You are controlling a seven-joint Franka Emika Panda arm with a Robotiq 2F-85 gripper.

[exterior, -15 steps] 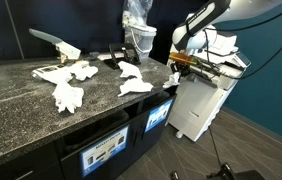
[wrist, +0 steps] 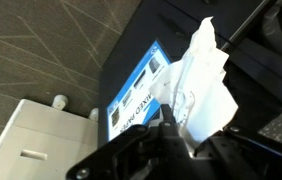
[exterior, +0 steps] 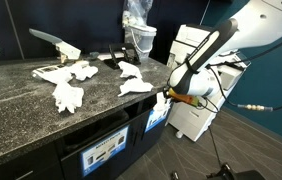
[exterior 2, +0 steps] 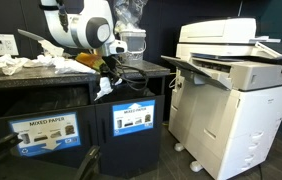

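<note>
A crumpled white paper (wrist: 199, 85) hangs from my gripper, which is shut on it. In exterior view 2 the paper (exterior 2: 107, 88) shows below the wrist, in front of the cabinet face and just under the countertop level. From exterior view 1, the gripper (exterior: 165, 95) is off the counter's front edge, near the right-hand bin label. The paper covers much of the fingertips in the wrist view.
More crumpled white papers (exterior: 68, 97) lie on the dark speckled counter (exterior: 21, 115). Below it are bins labelled mixed paper (exterior 2: 47, 133); the left compartment (exterior 2: 41, 101) looks open on top. A large printer (exterior 2: 221, 90) stands to the right, with clear floor in front.
My arm has come down and nearer, away from the printer side, carrying the paper lower beside the counter's front. The papers on the counter have not moved.
</note>
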